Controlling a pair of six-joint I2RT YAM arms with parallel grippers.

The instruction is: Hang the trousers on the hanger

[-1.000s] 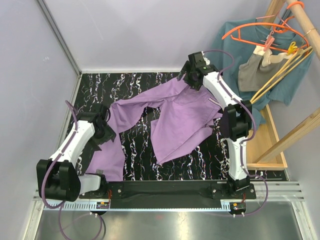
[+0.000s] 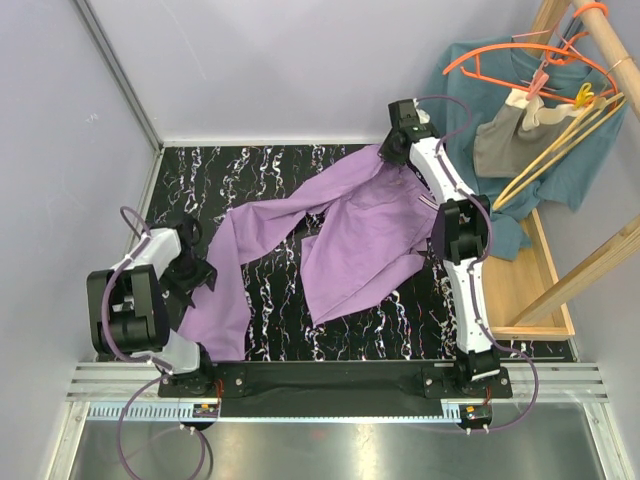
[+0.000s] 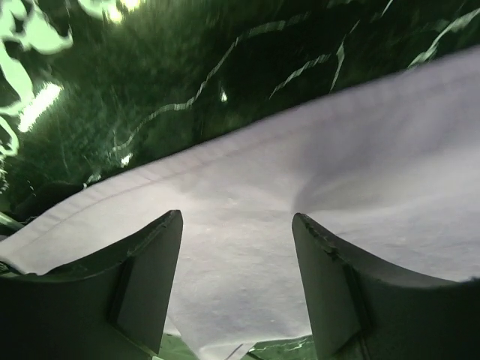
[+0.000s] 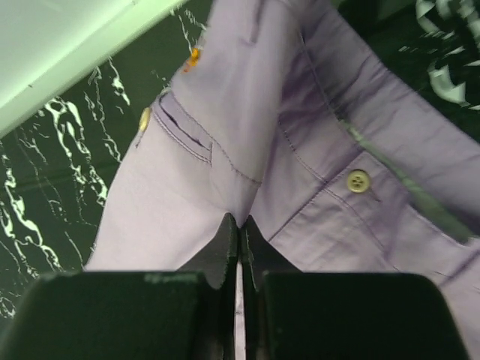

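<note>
The purple trousers (image 2: 355,245) lie spread over the black marbled table, one leg reaching to the left front and the other pointing forward in the middle. At their back right, my right gripper (image 2: 390,158) is shut on the cloth near the waist; in the right wrist view the fabric (image 4: 225,161) gathers at its fingertips (image 4: 229,225), with a pocket and a button (image 4: 358,181) visible. My left gripper stands open over the left leg (image 3: 240,187), nothing pinched between its fingers. An orange hanger (image 2: 490,47) hangs on the wooden rack at the right.
The wooden rack (image 2: 555,330) holds a teal garment (image 2: 575,170), a grey garment (image 2: 500,145) and yellow hangers (image 2: 555,160) close to my right arm. A grey wall (image 2: 290,70) borders the back. Bare table (image 2: 275,310) shows between the trouser legs.
My right gripper has shifted right, and the trousers' upper edge has moved right with it. My left gripper has moved slightly left and forward, toward the table's front.
</note>
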